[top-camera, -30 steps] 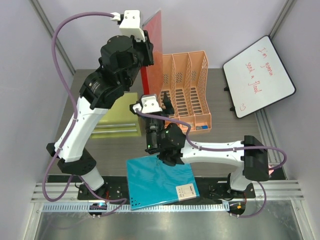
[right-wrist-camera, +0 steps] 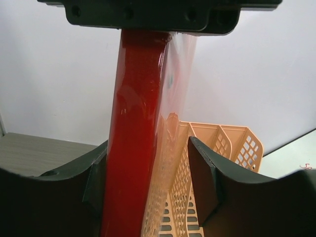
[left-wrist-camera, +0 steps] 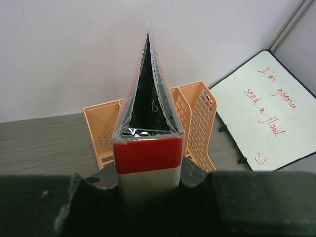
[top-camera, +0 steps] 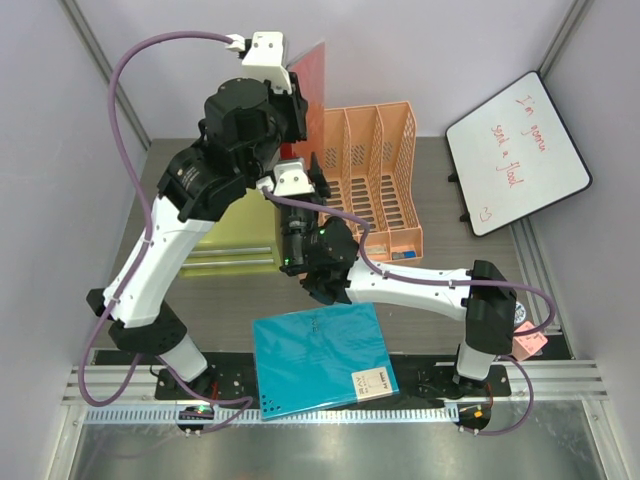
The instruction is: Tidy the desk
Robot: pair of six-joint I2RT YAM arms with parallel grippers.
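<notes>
My left gripper [top-camera: 290, 105] is raised at the back, shut on a red folder [left-wrist-camera: 147, 155] held upright with its clear sleeve. In the right wrist view the folder's red spine [right-wrist-camera: 133, 133] runs vertically between the fingers of my right gripper, which stand part open around it, just below the left gripper in the top view. Behind them stands an orange file organizer [top-camera: 390, 170] with slotted compartments.
Yellow-green folders [top-camera: 225, 250] lie left of the organizer, partly hidden by the left arm. A blue folder [top-camera: 315, 355] lies at the front middle. A whiteboard with red writing [top-camera: 520, 150] rests at the right, a pink object [top-camera: 528, 345] at the front right.
My right gripper has moved up and left along the folder, toward the left gripper. The left gripper and folder have shifted only slightly.
</notes>
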